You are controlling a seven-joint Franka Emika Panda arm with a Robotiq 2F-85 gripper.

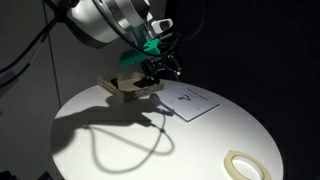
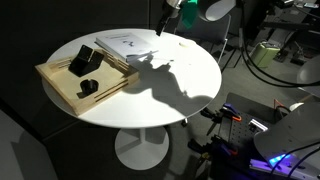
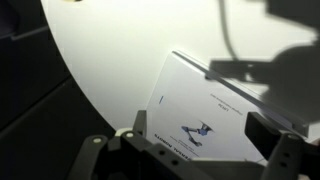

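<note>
A white book or booklet with a small figure and print on its cover lies flat on the round white table. Exterior view 1 shows this book beside the wooden tray, and exterior view 2 has the book at the table's far side. Above the table, my gripper hangs over the book, its two dark fingers wide apart. It is open, and nothing shows between the fingers. Part of the book's lower edge is hidden behind the gripper.
The wooden tray holds a black box-like item and a smaller black item. A pale ring, perhaps a tape roll, lies near the table edge in exterior view 1. The table's middle is clear apart from shadows.
</note>
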